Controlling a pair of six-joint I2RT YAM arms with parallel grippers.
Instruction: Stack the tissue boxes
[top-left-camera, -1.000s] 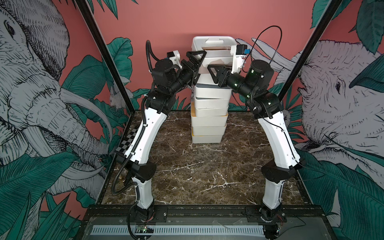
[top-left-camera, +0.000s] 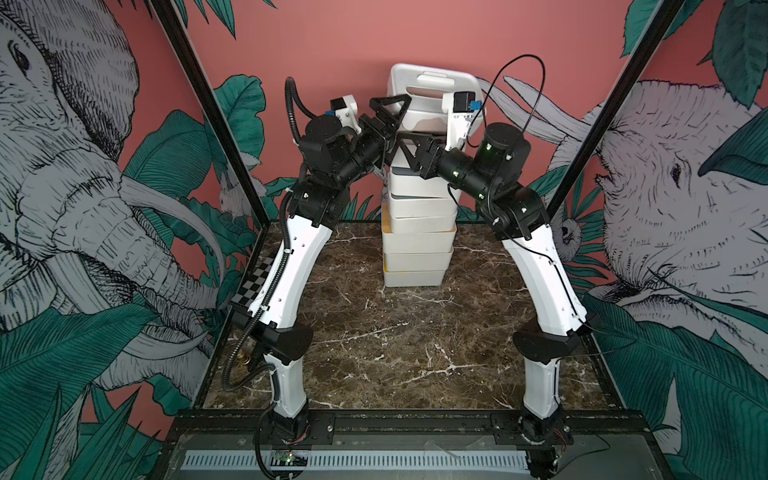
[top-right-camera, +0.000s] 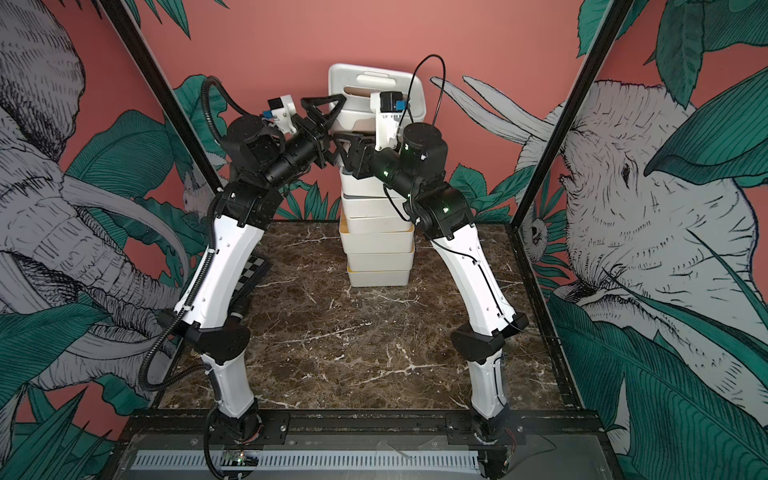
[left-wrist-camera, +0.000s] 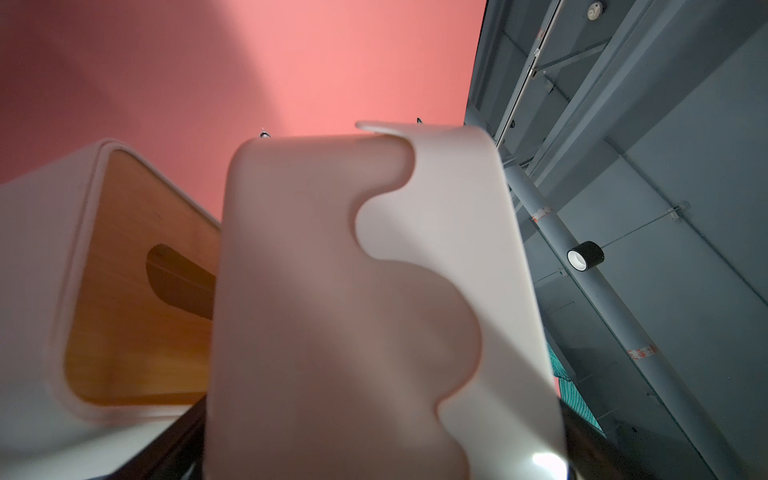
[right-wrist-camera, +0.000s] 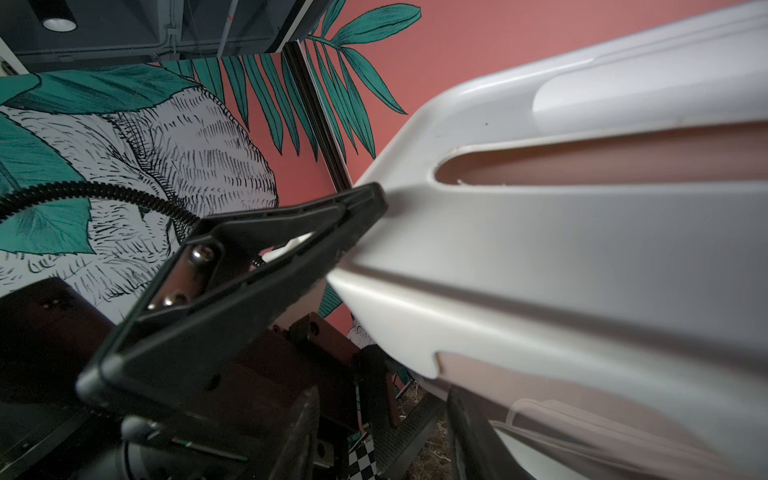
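Note:
The topmost white tissue box (top-left-camera: 414, 80), with a long slot in its top, sits askew on a tall stack of tissue boxes (top-left-camera: 420, 241). At its left end my left gripper (top-left-camera: 401, 130) stands open. In the left wrist view, a pale, wavy-edged box face (left-wrist-camera: 344, 320) fills the middle, between the fingers. My right gripper (top-left-camera: 399, 141) is partly open at the front, near the left gripper; its fingers (right-wrist-camera: 472, 440) are blurred in the right wrist view. Whether it touches the box cannot be told.
In the left wrist view, a white box with an orange inner face (left-wrist-camera: 144, 352) and a slot stands alongside. The pink wall (top-left-camera: 336, 48) is close behind the stack. The dark marble table (top-left-camera: 400, 344) is clear in front.
The right gripper has moved left across the stack, close to the left gripper, and its fingers have narrowed. The top box has turned slightly and now leans. The left arm has barely moved.

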